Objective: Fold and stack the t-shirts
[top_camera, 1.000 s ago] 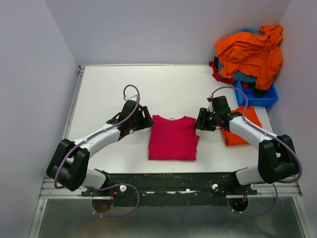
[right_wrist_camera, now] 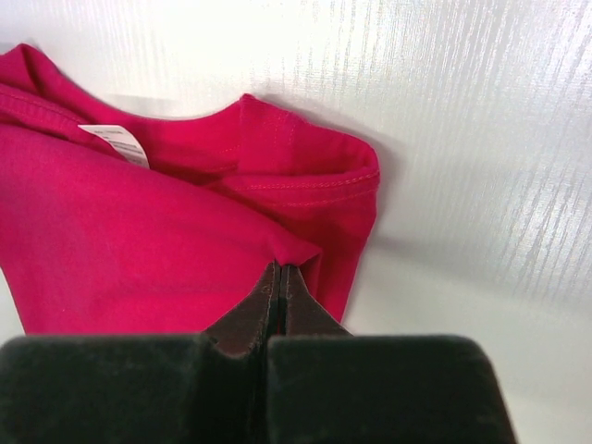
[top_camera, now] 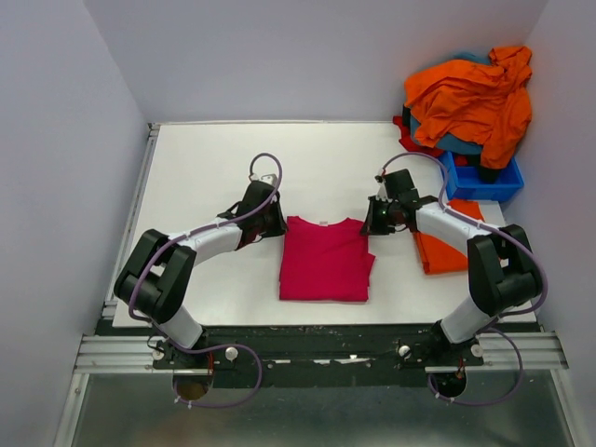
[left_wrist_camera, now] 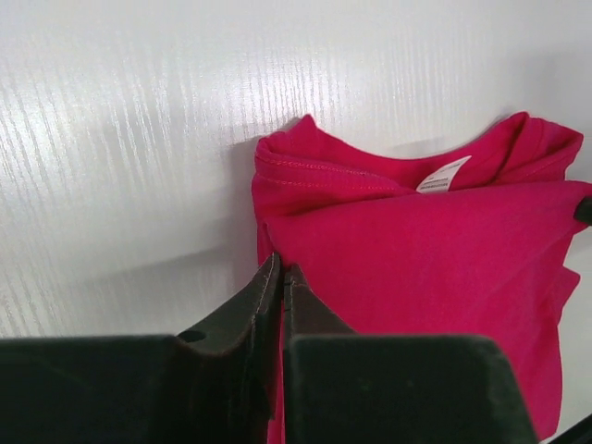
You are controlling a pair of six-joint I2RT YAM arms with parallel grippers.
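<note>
The crimson T-shirt [top_camera: 325,260] lies folded into a rough rectangle at the table's middle, its collar with a white label [left_wrist_camera: 443,175] toward the far side. At its far left corner is my left gripper, fingers almost together with the tips against the folded edge. Over at the far right corner, my right gripper is shut, and the top layer puckers right at its tips. Whether cloth is caught between either pair of fingertips is hidden.
On the right, a folded orange shirt [top_camera: 443,254] lies partly under my right arm. Behind it stands a blue bin [top_camera: 507,182] heaped with orange and other clothes [top_camera: 472,98]. The white table [top_camera: 214,154] is bare at the back and left.
Both arms have swung inward to the shirt's far corners. Both grippers' fingers, spread about a second ago, have drawn together. The shirt has not visibly moved.
</note>
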